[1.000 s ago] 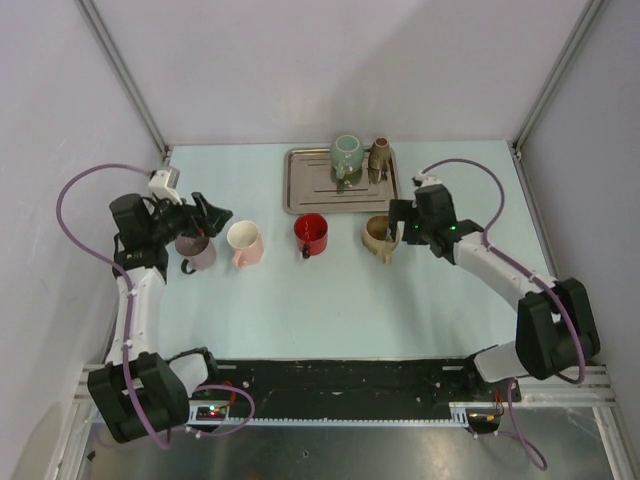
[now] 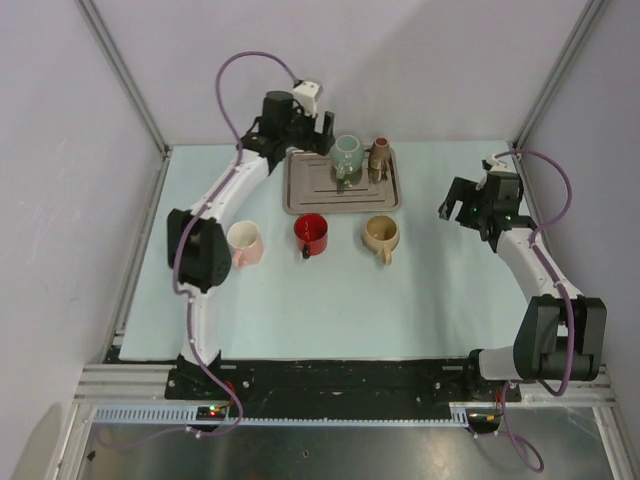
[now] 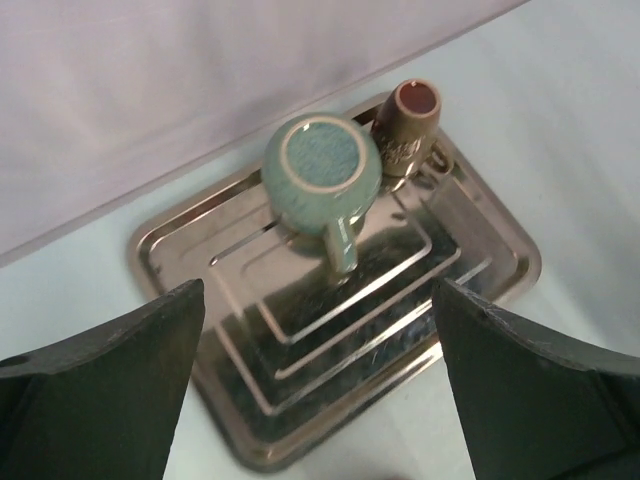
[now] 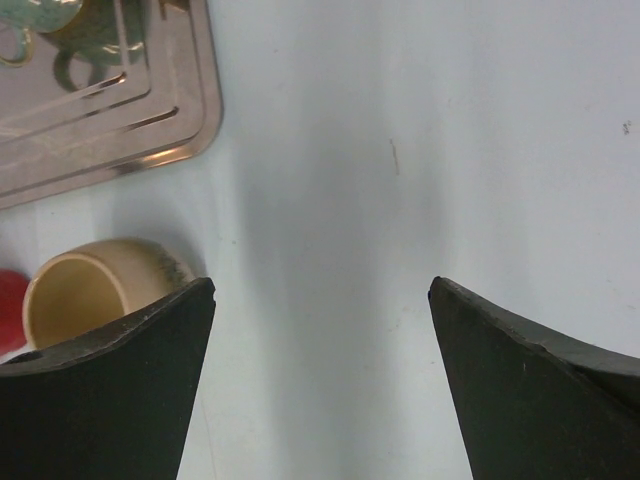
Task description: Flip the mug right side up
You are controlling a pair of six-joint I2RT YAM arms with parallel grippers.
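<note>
A green mug is upside down on the metal tray; its ringed base faces up in the left wrist view, and its handle points toward the tray's middle. My left gripper is open and empty, just left of the green mug and above the tray's back edge. In the left wrist view, the mug appears beyond the gap between the finger pads. Over the right part of the table, my right gripper stands open with nothing between its fingers.
A small brown cup stands close beside the green mug, toward the right. In front of the tray are a pink mug, a red mug and a tan mug. The table's front and right are clear.
My left gripper has swung from the table's left side to the tray's back edge, and its arm now covers the purple-grey mug. The right gripper has moved right, away from the tan mug.
</note>
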